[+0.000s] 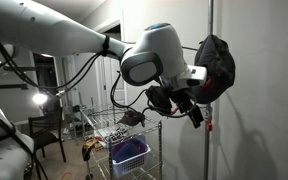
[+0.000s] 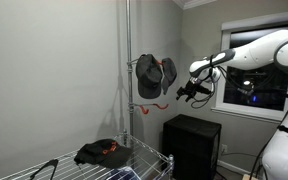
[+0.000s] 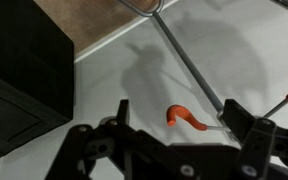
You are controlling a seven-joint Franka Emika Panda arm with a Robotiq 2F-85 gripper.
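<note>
My gripper is open, with nothing between its fingers; one finger (image 3: 123, 114) stands at the left and the other at the right. Beyond it are a red-tipped hook (image 3: 187, 117) and a grey pole (image 3: 187, 62). Dark caps (image 2: 149, 78) hang high on the pole, also seen as a black bundle (image 1: 215, 68) beside my gripper (image 1: 190, 112) in exterior view 1. Red hooks (image 2: 152, 106) below the caps look bare. In exterior view 2 my gripper (image 2: 191, 97) is right of the caps, apart from them in that view.
A wire rack (image 2: 139, 155) carries a dark cap (image 2: 104, 152). A purple basket (image 1: 131, 150) sits on its lower shelf. The black cabinet (image 2: 191, 148) stands near the arm. Plain wall lies behind the pole.
</note>
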